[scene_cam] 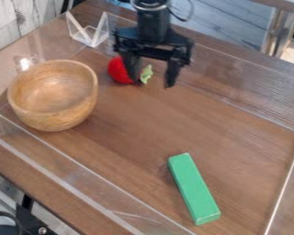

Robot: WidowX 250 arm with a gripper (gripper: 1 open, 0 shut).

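Note:
My black gripper [151, 64] hangs over a red, round vegetable or toy [120, 72] with a green leaf, which it partly hides at the upper middle. Its two dark fingers are spread apart on either side; whether they touch the red thing is unclear. A wooden bowl [51, 116] stands at the left, and a long green block [193, 187] lies at the lower right.
A clear container [89, 29] is at the back left. The middle and right of the wooden table [150, 138] are bare except for the green block. Rails and the table's edges border the sides.

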